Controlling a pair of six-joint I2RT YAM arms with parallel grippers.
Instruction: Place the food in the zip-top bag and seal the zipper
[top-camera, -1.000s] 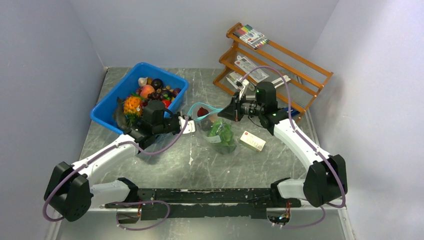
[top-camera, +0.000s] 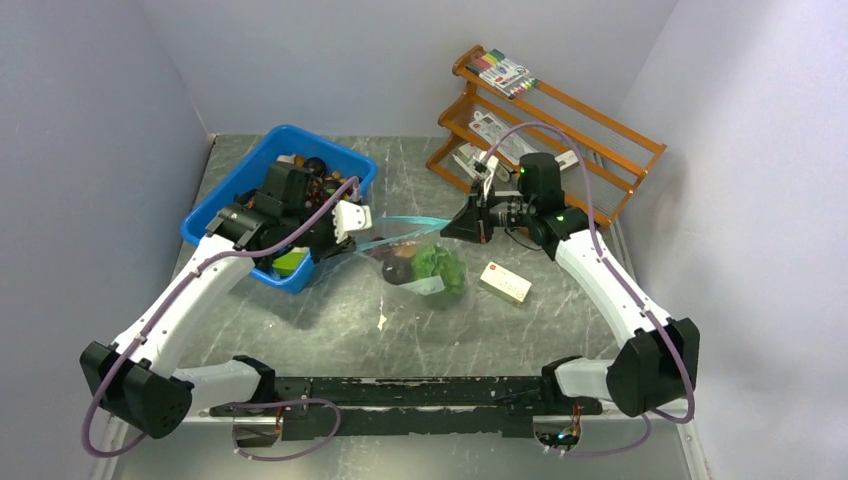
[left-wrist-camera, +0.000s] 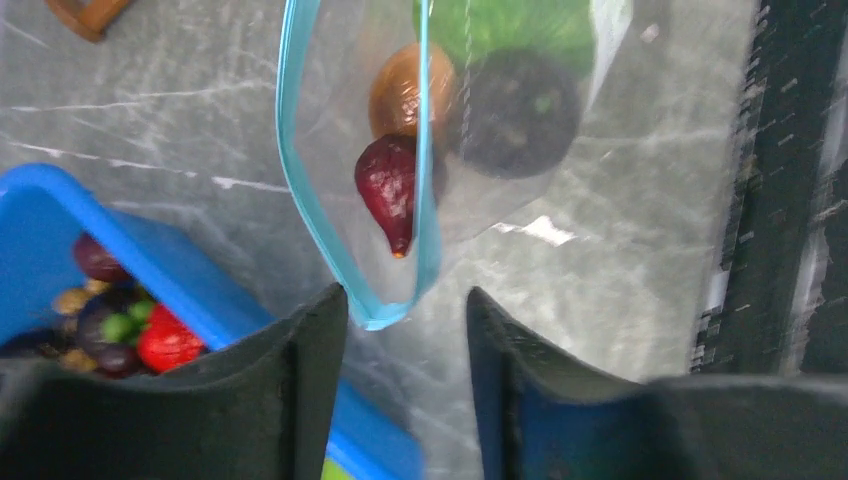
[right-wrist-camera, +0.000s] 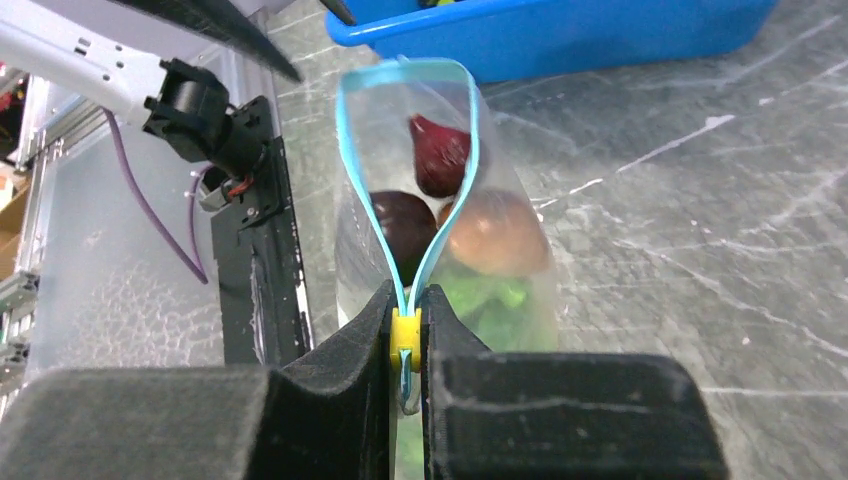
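The clear zip bag (top-camera: 425, 290) with its blue zipper band (right-wrist-camera: 350, 140) lies mid-table, mouth up and toward the back. Through its film I see a dark red fruit (left-wrist-camera: 388, 190), a brown round item (left-wrist-camera: 405, 95), a dark round item (left-wrist-camera: 520, 112) and green leaves (top-camera: 438, 262). My right gripper is shut on one end of the band, where a yellow slider (right-wrist-camera: 405, 335) shows between its fingers. At the opposite end, my left gripper stands open; the band's far corner appears between its fingertips in the left wrist view, with no grip visible.
The blue bin (top-camera: 350, 152) of other food stands at the back left, close by the left arm. A small cream box (top-camera: 505, 282) lies right of the bag. A wooden rack (top-camera: 630, 165) fills the back right. The front of the table (top-camera: 400, 350) is clear.
My left gripper has moved back and left, now by the band's far corner. The right gripper, still at the band, has shifted slightly. The bag's mouth has changed shape.
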